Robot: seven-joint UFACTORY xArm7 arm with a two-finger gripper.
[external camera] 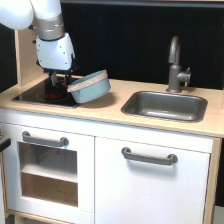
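A light blue-grey pot with a tan rim is tilted at the right edge of the stovetop, its right side higher than its left. At the pot's left rim is my gripper, reaching down from the white arm at the upper left. Its dark fingers meet the rim, and the tilted pot appears held there, so the gripper looks shut on it. The fingertips are small and partly hidden by the rim. Whether the pot's underside still touches the counter is hard to tell.
The black stovetop lies at the left of the wooden counter. A grey sink with a dark faucet is on the right. Bare counter lies between pot and sink. White cabinet doors are below.
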